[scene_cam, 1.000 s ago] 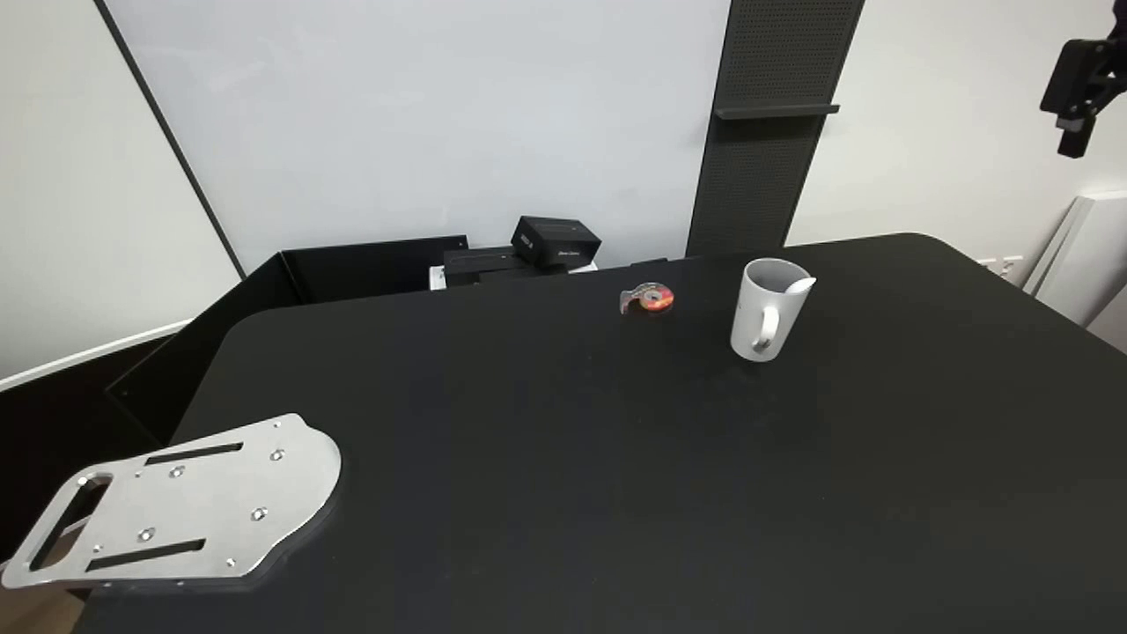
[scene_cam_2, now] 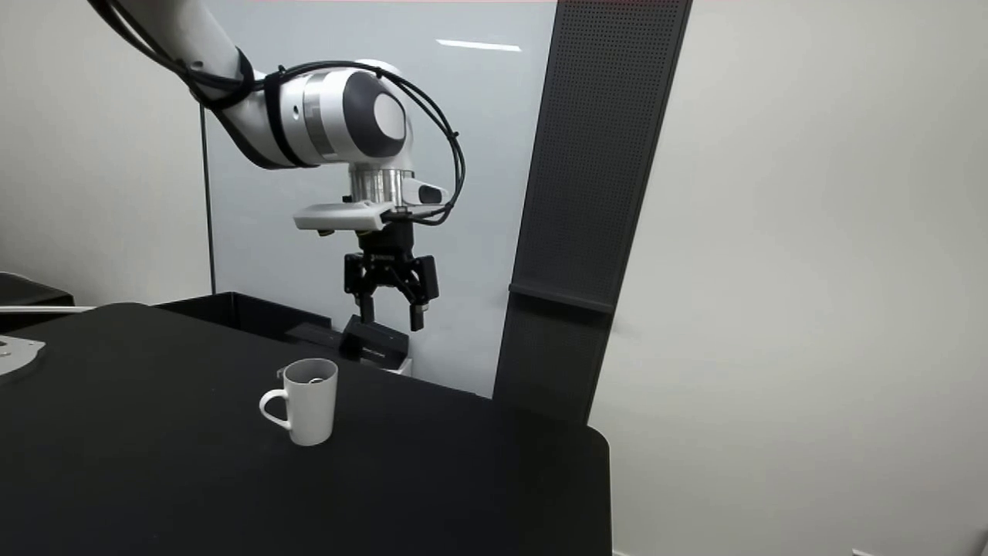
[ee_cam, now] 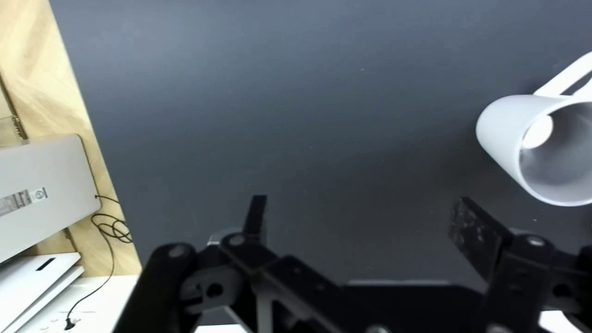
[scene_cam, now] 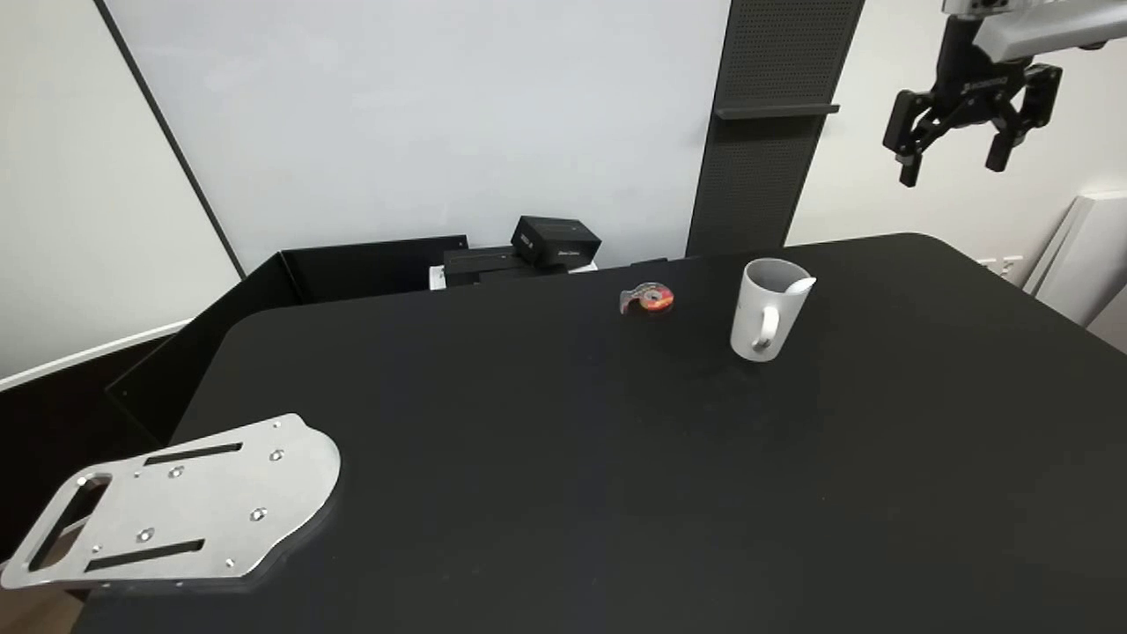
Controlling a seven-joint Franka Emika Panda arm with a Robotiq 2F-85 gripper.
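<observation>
A white mug (scene_cam: 757,317) stands upright on the black table, with a white spoon-like handle (scene_cam: 799,285) poking over its rim. The wrist view has the mug (ee_cam: 505,125) at the right edge, a round white thing visible inside it. High above the table, my gripper (scene_cam: 953,174) hangs open with nothing between its fingers; in the second exterior view the gripper (scene_cam_2: 391,320) points downward. A small tape dispenser (scene_cam: 651,298), clear and reddish, lies near the table's back edge, left of the mug.
At the front left is a silver metal plate (scene_cam: 195,502). Black boxes (scene_cam: 556,242) sit in a tray behind the table's back edge. Wide stretches of the black tabletop (scene_cam: 592,475) are bare.
My gripper has moved left into fuller view in the first exterior view, and sits slightly lower. The mug, tape dispenser and metal plate have stayed in place.
</observation>
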